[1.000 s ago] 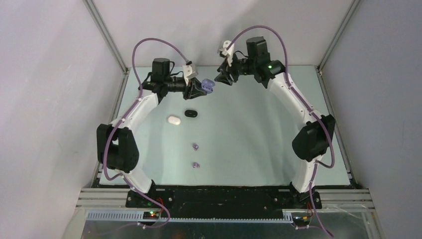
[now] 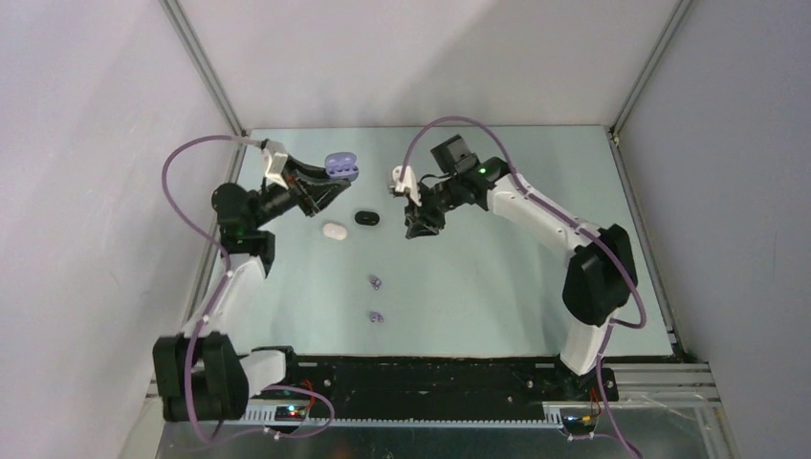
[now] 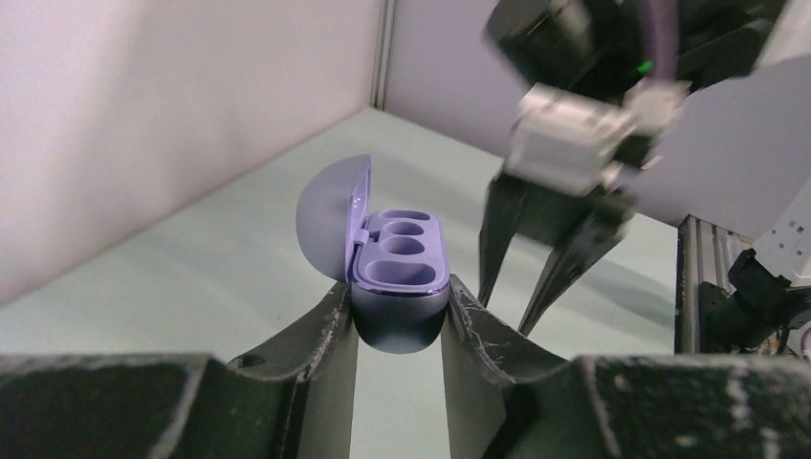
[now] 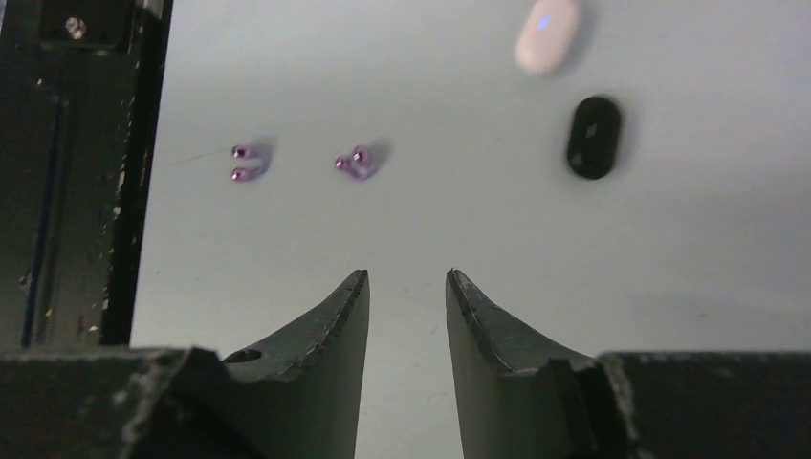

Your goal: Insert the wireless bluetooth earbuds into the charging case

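Observation:
The purple charging case (image 3: pixel 397 277), lid open and empty slots showing, is held upright between the fingers of my left gripper (image 2: pixel 335 182), left of center in the top view. My right gripper hangs over the middle of the table with fingers apart and nothing between them. Two small purple earbuds lie on the table, one (image 2: pixel 375 282) above the other (image 2: pixel 376 317) in the top view; the right wrist view shows both.
A black oval piece (image 2: pixel 366 218) and a white one (image 2: pixel 335 230) lie left of center. The table (image 2: pixel 497 296) is otherwise clear, with a dark rail along its front edge.
My left gripper has drawn back leftward with the case. My right gripper came toward the middle of the table.

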